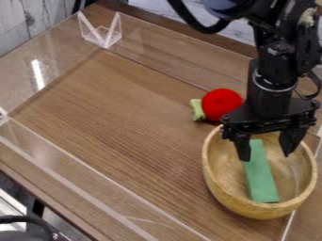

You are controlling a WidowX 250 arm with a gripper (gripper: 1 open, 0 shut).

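My black gripper (pixel 265 130) hangs over the back part of a wooden bowl (pixel 220 184) at the right of the camera view, its fingers spread apart with no object visible between them. A long green object (pixel 262 179) lies in the bowl, its upper end near and below the fingers. Behind the bowl, left of the gripper, a red round object (pixel 221 102) rests beside a smaller pale green piece (pixel 198 109).
The wooden table (pixel 101 132) is mostly clear across the left and middle. A small clear wire-like or plastic item (pixel 101 28) sits at the far upper left. The table's edge runs along the top right.
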